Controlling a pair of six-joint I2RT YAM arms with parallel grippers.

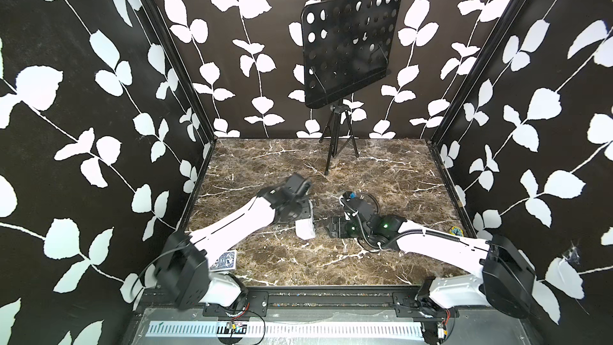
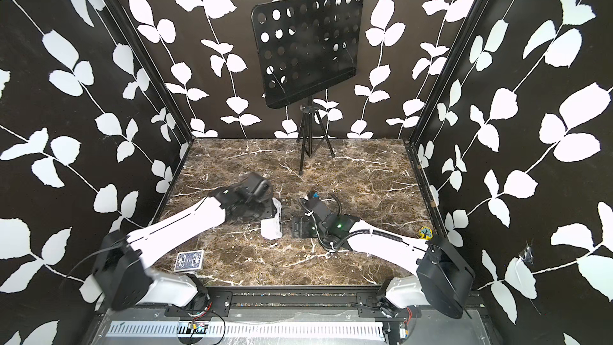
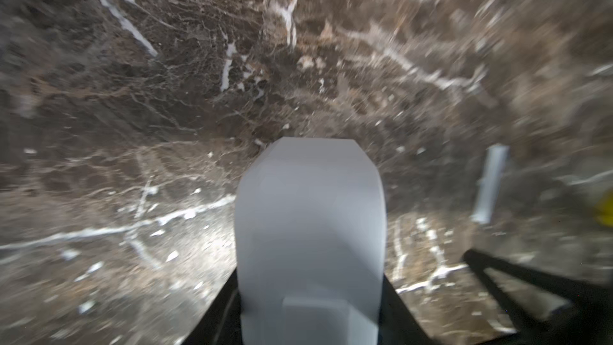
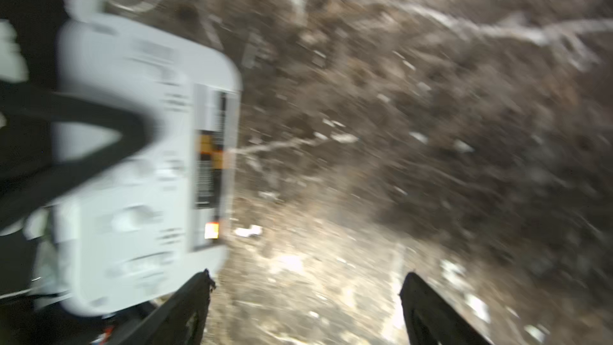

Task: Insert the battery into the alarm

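The white alarm (image 1: 304, 228) is held by my left gripper over the middle of the table; in the left wrist view its smooth side fills the space between the fingers. The right wrist view shows the alarm (image 4: 127, 230) with its slot along one edge, holding black and orange batteries (image 4: 207, 175), though motion blur hides how they sit. My right gripper is open beside the alarm, nothing visible between its fingertips.
A black music stand (image 1: 348, 44) stands at the back. A card deck (image 2: 189, 260) lies at the front left, and a small yellow item (image 2: 426, 232) at the right edge. The back of the table is mostly clear.
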